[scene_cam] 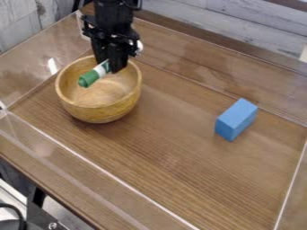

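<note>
My gripper [110,63] is shut on a small green-and-white cylinder [92,76], held tilted over the inside of a round tan bowl [99,106] at the upper left of the table. The arm comes down from the top of the view, and its dark body hides part of the bowl's back rim.
A blue block [236,119] lies on the right side of the wooden table [180,171]. A small white object, partly hidden, is behind the arm. The middle and front of the table are clear.
</note>
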